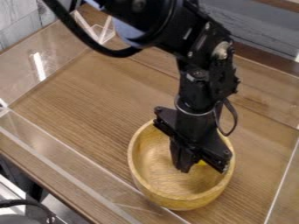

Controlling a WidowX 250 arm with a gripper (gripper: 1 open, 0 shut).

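Observation:
A yellow oval bowl (176, 188) rests on the wooden table in the lower middle of the camera view. My black gripper (184, 160) hangs down from the arm over the bowl, its fingertips low inside it toward the back right. The gripper looks shut; whether anything small lies between or behind its fingers is hidden. A bit of yellow shows just right of the fingers.
The wooden table (82, 105) is bare to the left of the bowl. Clear plastic edges run along the left and right sides. A grey wall stands behind, and dark cables lie at the lower left.

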